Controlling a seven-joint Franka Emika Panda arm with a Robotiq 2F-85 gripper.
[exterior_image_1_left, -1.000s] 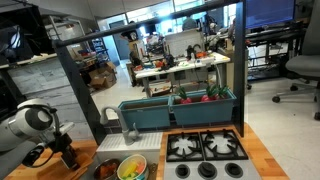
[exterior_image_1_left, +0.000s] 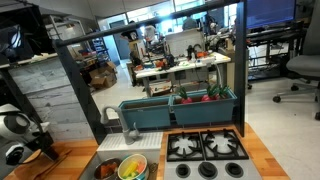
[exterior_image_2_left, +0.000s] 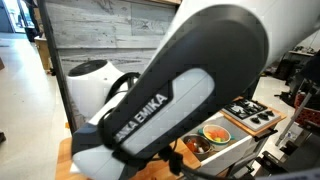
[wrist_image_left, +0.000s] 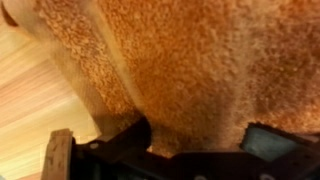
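A brown, fuzzy cloth (wrist_image_left: 190, 70) fills most of the wrist view, with soft folds running through it. My gripper is open just over the cloth, its dark fingers (wrist_image_left: 270, 142) set wide apart at the bottom of that view. Whether the fingertips touch the fabric I cannot tell. In exterior view 1 the arm and gripper (exterior_image_1_left: 42, 148) are low at the left edge, above the wooden counter, where the brown cloth (exterior_image_1_left: 38, 166) shows only in part. The arm hides the gripper and most of the cloth in exterior view 2.
Right of the cloth is a sink holding a colander (exterior_image_1_left: 132, 167) and other items, with a faucet (exterior_image_1_left: 118, 125) behind. A stove (exterior_image_1_left: 205, 147) stands farther right. Teal bins (exterior_image_1_left: 205, 110) line the back. Bare wood (wrist_image_left: 35, 100) shows left of the cloth.
Over the last second the arm has drawn left along the counter in exterior view 1.
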